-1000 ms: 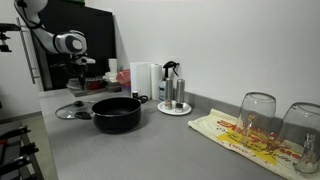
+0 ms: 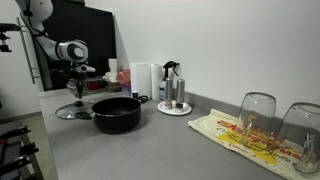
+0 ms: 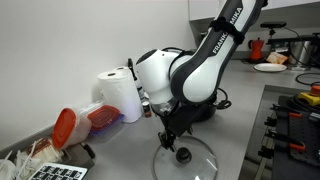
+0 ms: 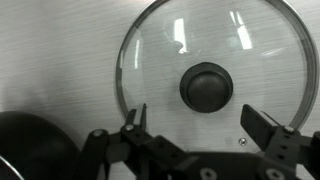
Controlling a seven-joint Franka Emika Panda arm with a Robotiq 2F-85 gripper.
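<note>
A clear glass lid [image 4: 165, 75] with a dark rim and a round black knob [image 4: 206, 87] lies flat on the table. In the wrist view, my gripper stands open over the lid, its two fingertips wide apart with nothing between them. The knob appears just beyond the gap, close to its middle. From the side, the gripper [image 2: 78, 91] hangs above the lid [image 2: 70, 113], lowered close to the knob. A black pot [image 2: 118, 118] sits beside the lid; its dark edge [image 4: 35, 145] enters the wrist view at lower left.
Behind the pot are paper towel rolls [image 2: 140, 78] and a plate [image 2: 174, 109] holding shakers. Two upturned glass jars [image 2: 257, 112] stand on a patterned cloth [image 2: 222, 130] at the right. The table's front middle [image 2: 150, 155] is bare.
My gripper and arm have come down toward the lid over the last second. The lid, the pot and the other objects are where they were.
</note>
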